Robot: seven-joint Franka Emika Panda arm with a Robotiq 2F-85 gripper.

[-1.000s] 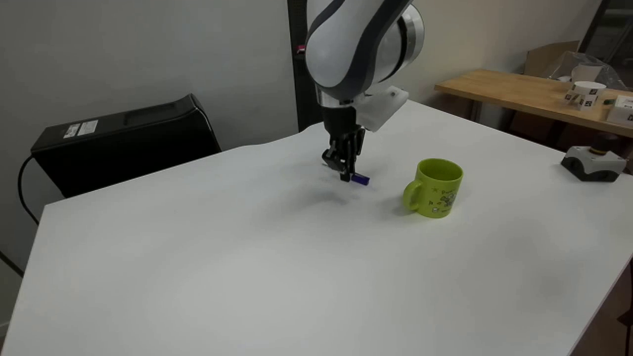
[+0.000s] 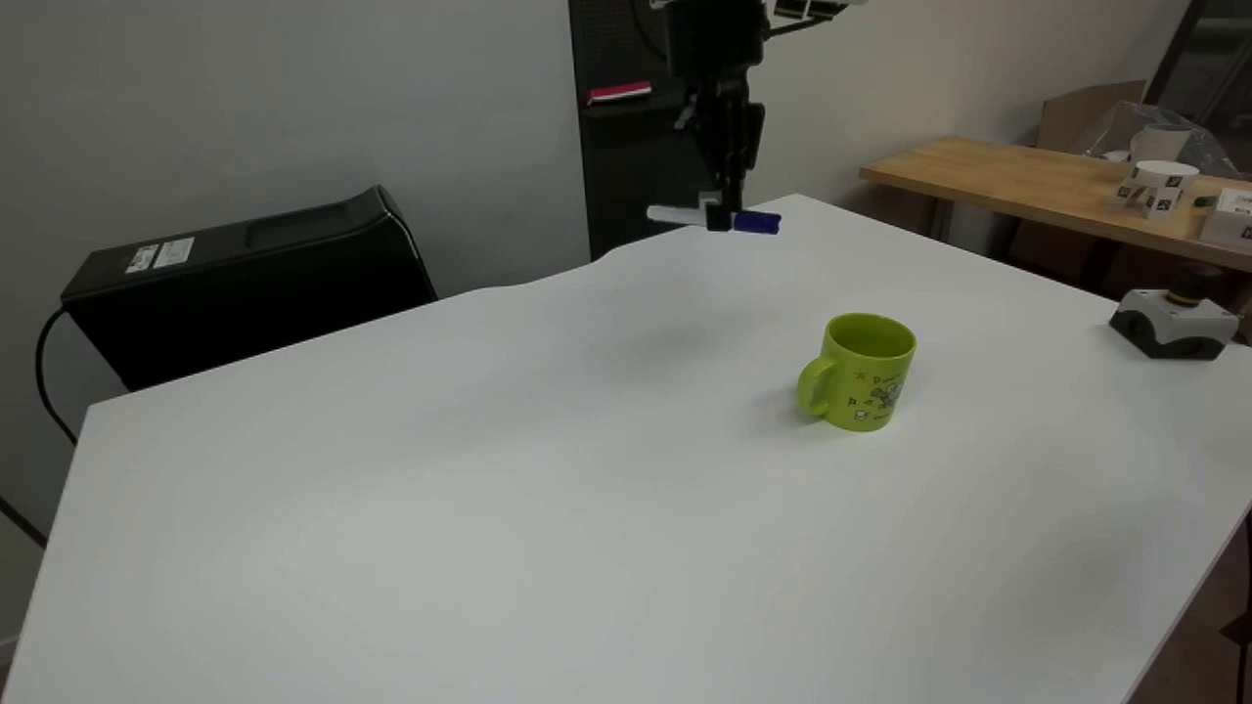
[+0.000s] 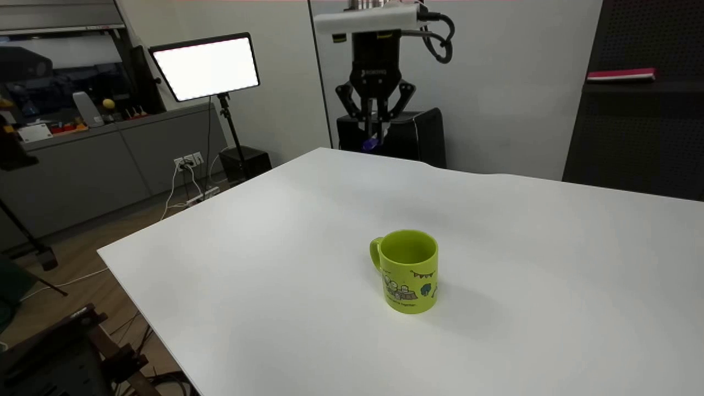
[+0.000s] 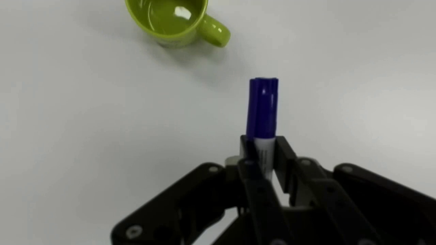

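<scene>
A white marker with a dark blue cap (image 4: 263, 108) is pinched between my fingers, its cap jutting out past the fingertips in the wrist view. My gripper (image 2: 719, 221) is shut on the marker's white body (image 2: 675, 215), holding it roughly level, well above the table. In exterior view 2 the blue cap (image 3: 370, 142) shows just below the fingers. A lime green mug (image 2: 866, 374) stands upright on the table, apart from the gripper and lower than it. Its handle (image 4: 213, 31) points toward the marker's side in the wrist view, where the mug's top is cut off.
The white table (image 2: 469, 493) is otherwise bare, with wide free room around the mug. A black box-shaped unit (image 2: 252, 276) stands behind the far edge. An emergency-stop box (image 2: 1174, 317) sits at the table's right edge.
The gripper has risen high off the table with the marker held in it, shifting slightly right in exterior view 1. The mug has stayed where it was.
</scene>
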